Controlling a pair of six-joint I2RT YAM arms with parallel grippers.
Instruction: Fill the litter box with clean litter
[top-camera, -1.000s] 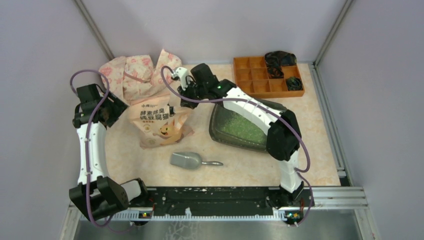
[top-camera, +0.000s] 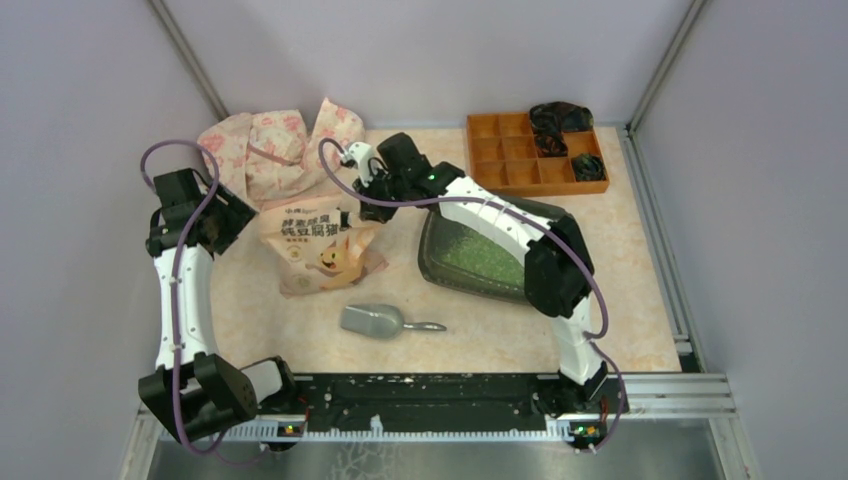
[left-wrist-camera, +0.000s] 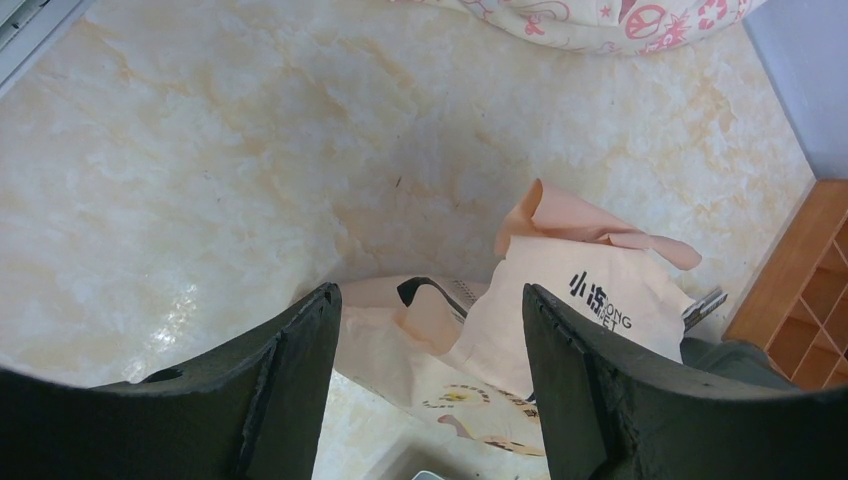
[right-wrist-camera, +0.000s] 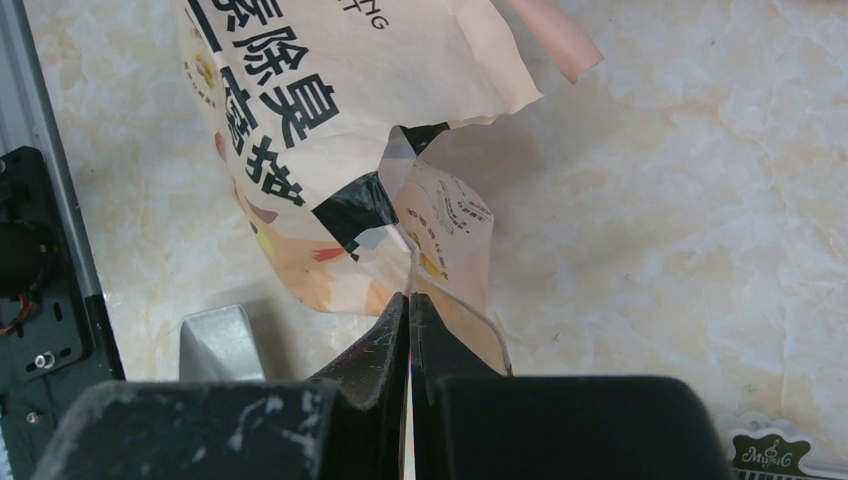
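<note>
The peach paper litter bag (top-camera: 320, 250) stands crumpled at the middle left, its top torn and folded (left-wrist-camera: 590, 300). My right gripper is shut at the bag's side, the thin edge of the paper (right-wrist-camera: 450, 230) at its fingertips; whether it grips that edge is hard to tell. My left gripper hovers left of the bag, fingers apart, nothing between them. The green litter box (top-camera: 470, 260) lies to the right under the right arm, green granules on its floor. A metal scoop (top-camera: 375, 321) lies in front of the bag.
A wooden compartment tray (top-camera: 500, 160) with dark bags sits at the back right. Pink patterned cloth (top-camera: 270, 150) lies at the back left. The tabletop (top-camera: 630, 300) is clear at the front right and around the scoop.
My right gripper and arm have shifted slightly downward, with the bag's top edge moving a little. The left arm looks still.
</note>
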